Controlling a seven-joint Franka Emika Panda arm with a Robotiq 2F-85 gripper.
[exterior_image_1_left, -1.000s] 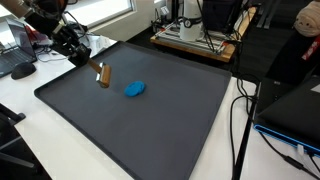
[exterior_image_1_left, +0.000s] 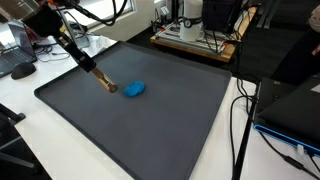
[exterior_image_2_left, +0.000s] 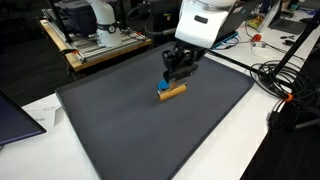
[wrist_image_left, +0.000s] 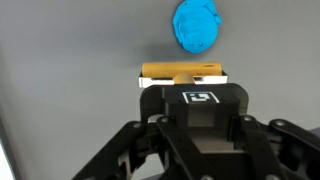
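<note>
An orange-brown block (exterior_image_1_left: 105, 81) is held by my gripper (exterior_image_1_left: 98, 72), which is shut on it. In exterior view 2 the block (exterior_image_2_left: 173, 93) shows beneath the gripper, in front of a blue object. Across the front of the gripper in the wrist view, the block (wrist_image_left: 158, 70) lies crosswise with a white edge along its near side. A blue, soft-looking piece (wrist_image_left: 197, 26) rests on the grey board beyond the block, apart from it in the wrist view. How high the block hangs above the board is hard to tell.
The dark grey board (exterior_image_1_left: 165, 125) is mostly bare, with broad free room to the right and front. Cables (exterior_image_2_left: 285, 80) run beside the board in exterior view 2. A wooden-topped stand (exterior_image_1_left: 200, 45) is at the back.
My arm has moved to the right with the block in the gripper, nearer to the blue piece. The block's tilt has changed; the blue piece has not moved.
</note>
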